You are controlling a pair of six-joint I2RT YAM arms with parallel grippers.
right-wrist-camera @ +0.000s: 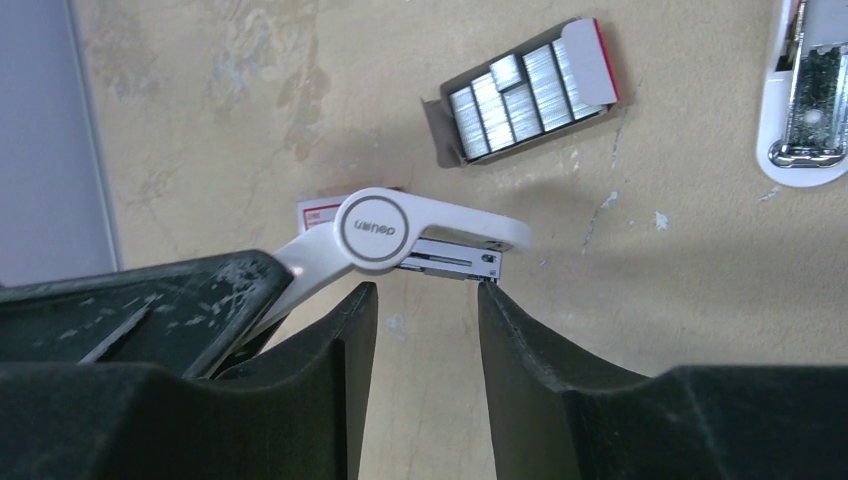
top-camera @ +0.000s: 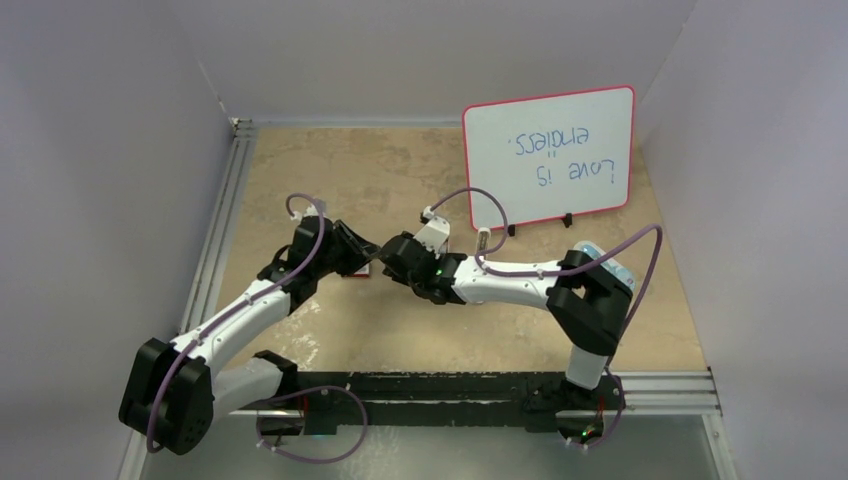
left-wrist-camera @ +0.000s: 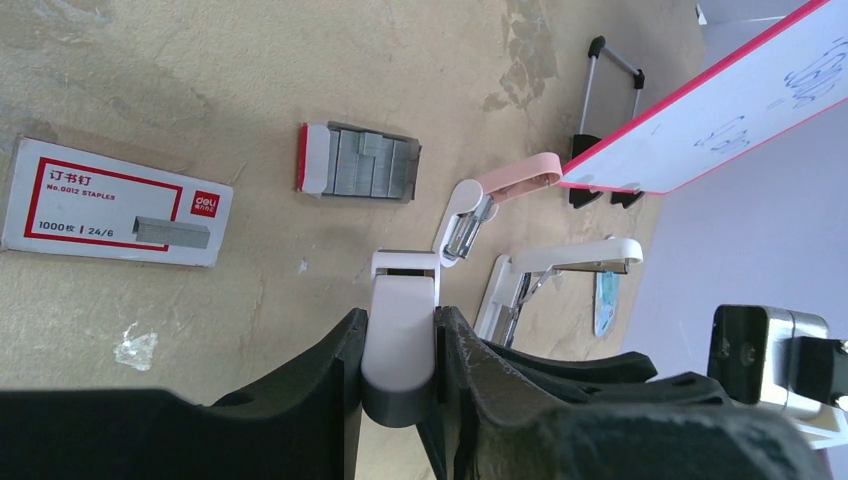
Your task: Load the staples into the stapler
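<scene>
My left gripper is shut on a white stapler (left-wrist-camera: 398, 330), which sticks out past its fingertips. In the right wrist view the stapler (right-wrist-camera: 430, 225) shows from the side, its cover raised slightly over the metal magazine (right-wrist-camera: 450, 259). My right gripper stands part open just below the magazine, its fingertips at or close to it; whether they touch cannot be told. Nothing shows clearly gripped between them. An open box of staples (right-wrist-camera: 528, 92) lies on the table. A strip of staples (left-wrist-camera: 172, 233) is pictured on another, closed staples box (left-wrist-camera: 110, 195).
A pink stapler (left-wrist-camera: 505, 190) and another white stapler (left-wrist-camera: 565, 260) stand opened on the table. The whiteboard (top-camera: 550, 155) stands at the back right. A blue-and-white item (top-camera: 605, 258) lies partly behind the right arm.
</scene>
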